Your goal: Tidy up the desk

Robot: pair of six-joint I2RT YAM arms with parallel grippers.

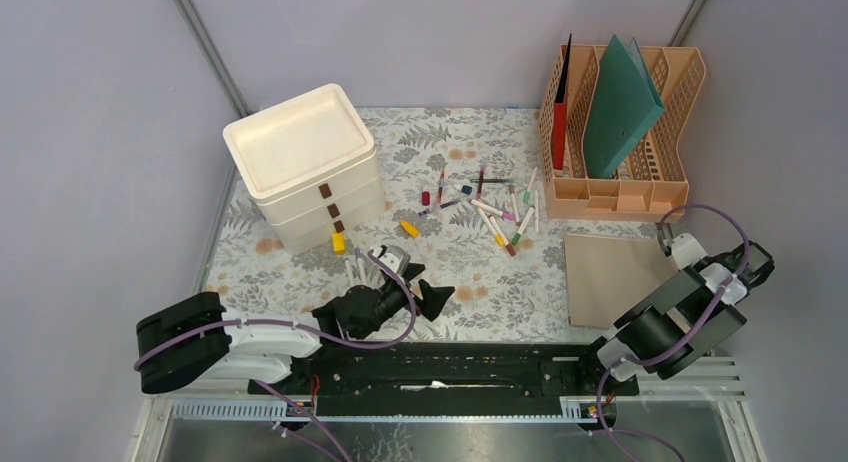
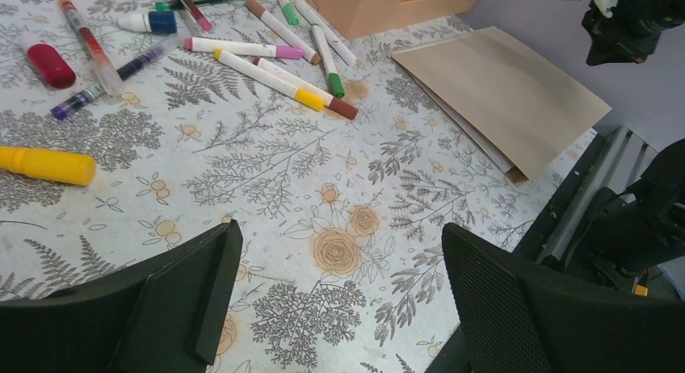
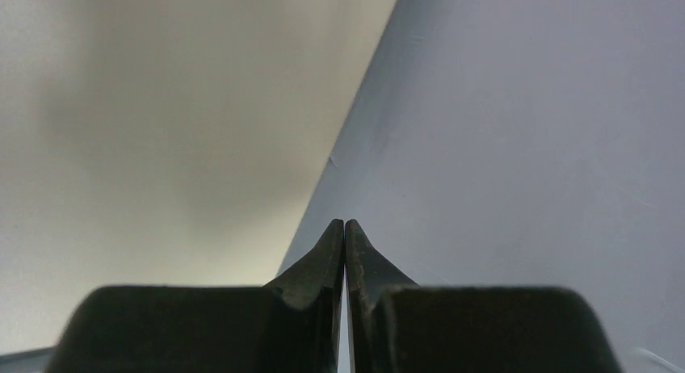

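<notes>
My left gripper [image 1: 436,282] is low over the front middle of the desk, its fingers wide with only patterned cloth between its fingers. At the front right lies a flat beige folder [image 1: 612,280], a white layer showing under its edge [image 2: 493,151]. My right gripper is shut and nothing shows between its fingertips; beige surface and grey wall fill its view. In the left wrist view it is apart from the folder. Several markers [image 1: 490,222] are scattered mid-desk. A yellow marker [image 1: 409,228] lies nearer the drawer unit [image 1: 300,142].
At the back right stands an orange file rack [image 1: 600,208] holding a red folder [image 1: 560,132] and a green folder [image 1: 615,112]. The right wall [image 1: 790,162] is close to my right arm. Open cloth lies between the markers and the beige folder.
</notes>
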